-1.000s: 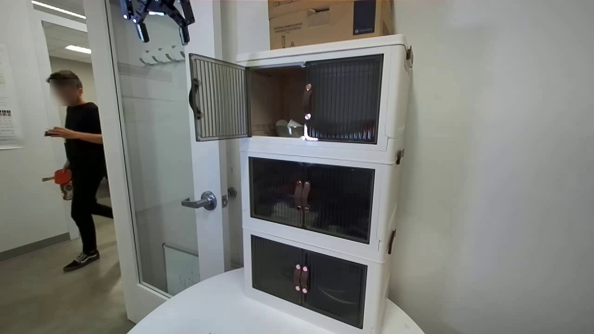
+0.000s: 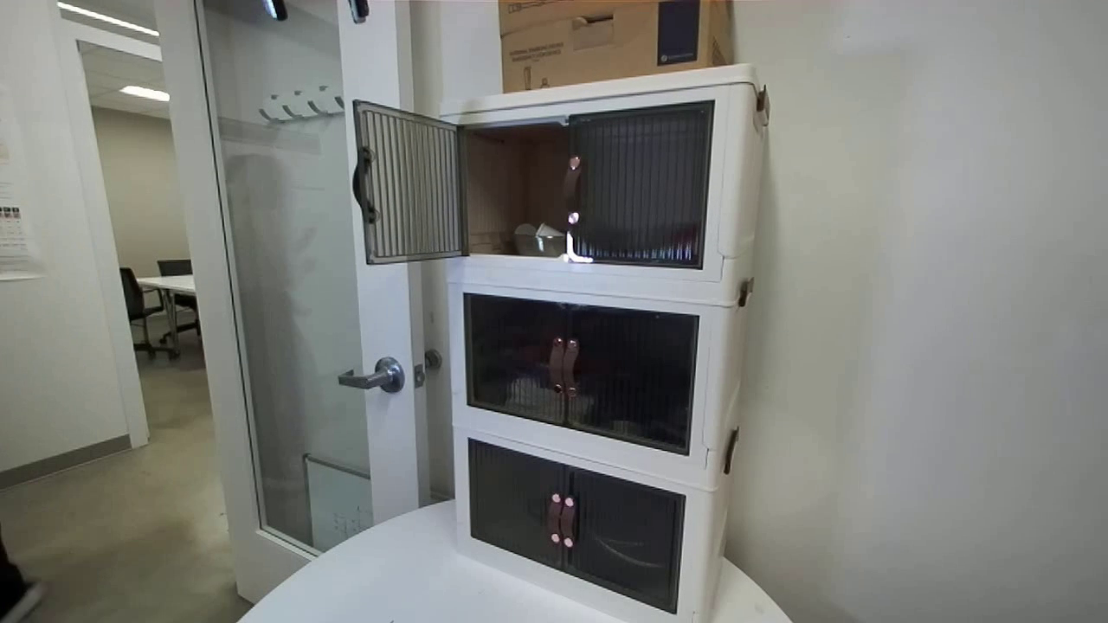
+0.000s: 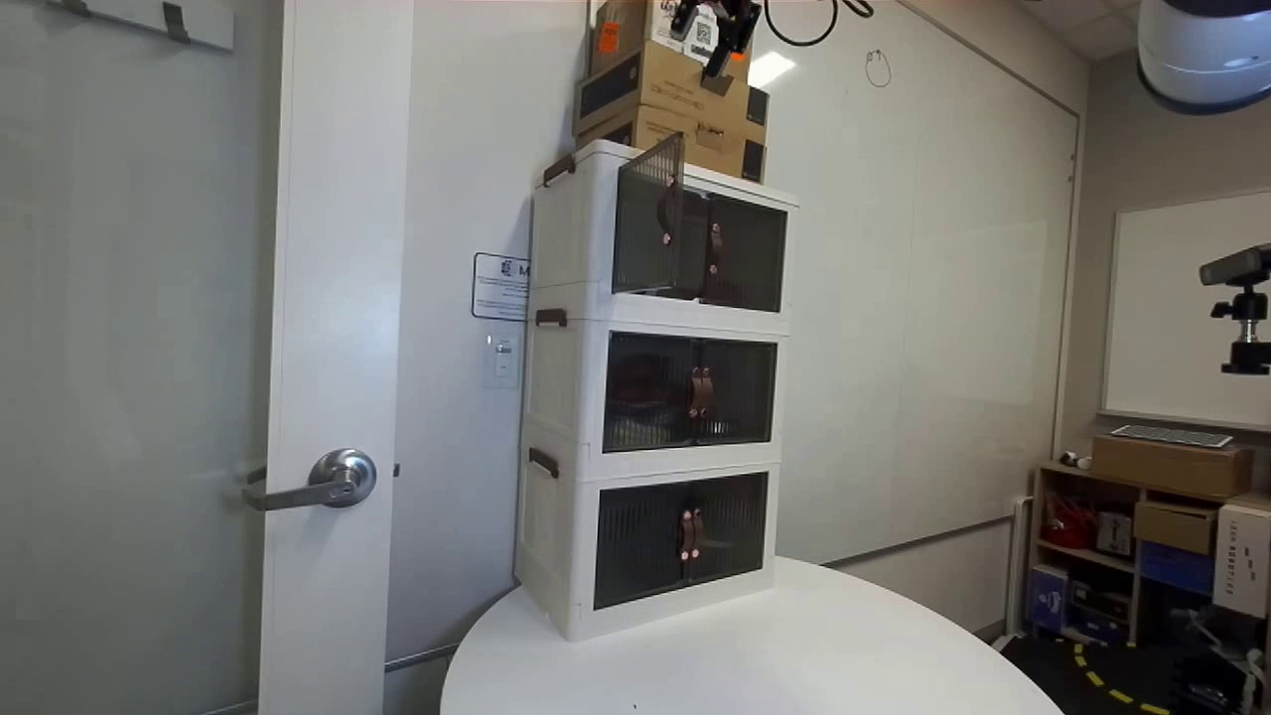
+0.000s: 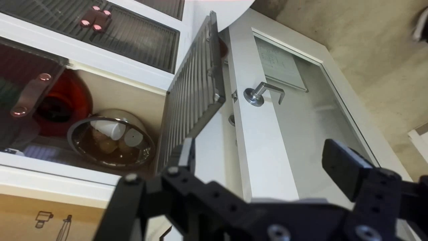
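A white cabinet [image 2: 488, 272] of three stacked units stands on a round white table. Its top left door [image 2: 410, 185] is swung out, and the top right door [image 2: 644, 187] is closed. Inside the top unit, the wrist view shows a clear bowl [image 4: 146, 152] holding pale pieces, beside a red object [image 4: 78, 92]. My gripper is open, its fingers wide apart with nothing between them. Only its fingertips [image 2: 274, 9] show at the top edge of exterior view 1, above the swung-out door. In the wrist view that door [image 4: 196, 80] lies beyond the left finger.
Cardboard boxes [image 3: 685, 89] sit on top of the cabinet. The middle doors [image 2: 634, 379] and bottom doors [image 2: 623, 540] are closed. A glass door with a lever handle [image 2: 374, 375] stands left of the cabinet. The table's [image 3: 715, 667] front part is bare.
In exterior view 1 my gripper has risen, leaving just the fingertips visible. The person at the left has moved out of the doorway. The cabinet doors have not moved.
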